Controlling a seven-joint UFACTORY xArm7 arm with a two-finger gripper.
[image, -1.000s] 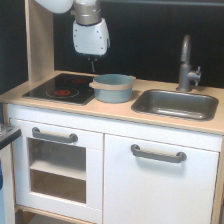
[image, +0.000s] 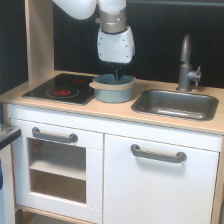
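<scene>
A blue-grey pot (image: 114, 94) with a light tan handle at its left stands on the wooden countertop, between the black cooktop and the sink. My white arm comes down from the top of the view, and its gripper (image: 117, 74) is at the pot's opening, near the far rim. The dark fingers are very small here. Whether they touch the pot, or have anything between them, cannot be made out.
To the left lies the black cooktop (image: 63, 90) with red burner marks. A steel sink (image: 176, 104) with a grey faucet (image: 186, 65) is at the right. Below are an open shelf (image: 59, 160) and a white cabinet door (image: 155, 185).
My gripper has moved to the right and down, from above the pot's left side to its opening. The pot shows no clear shift.
</scene>
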